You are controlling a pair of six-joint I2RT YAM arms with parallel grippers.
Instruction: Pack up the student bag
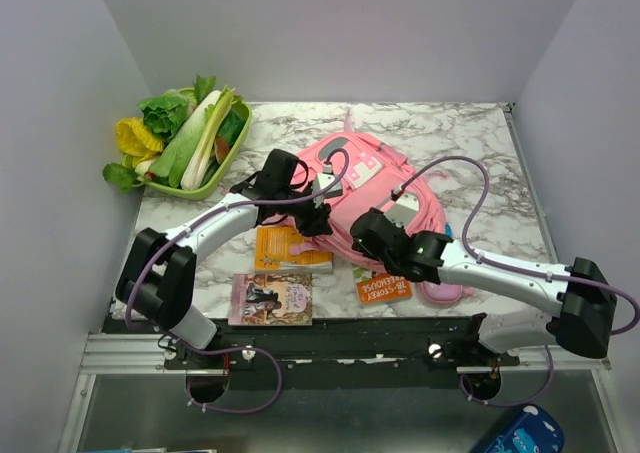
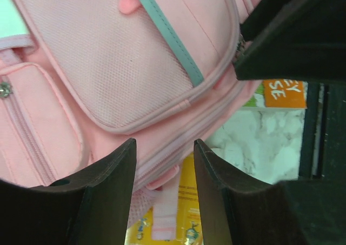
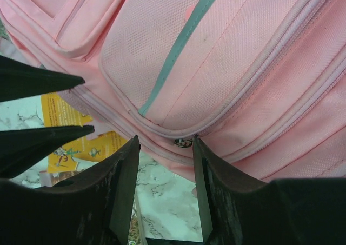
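The pink backpack [image 1: 370, 173] lies on the marble table, both grippers over its lower front. In the left wrist view my left gripper is open above the bag's piped edge. My right gripper is open with a metal zipper pull [image 3: 183, 143] between and just beyond its fingertips; whether it touches it I cannot tell. Books with yellow [image 1: 290, 255], illustrated [image 1: 270, 299] and orange covers [image 1: 380, 286] lie along the front of the bag.
A green basket of vegetables [image 1: 176, 145] stands at the back left. A pink item [image 1: 440, 292] lies at the front right, partly under the right arm. Bare marble [image 1: 470, 133] shows at the back right; walls enclose the sides.
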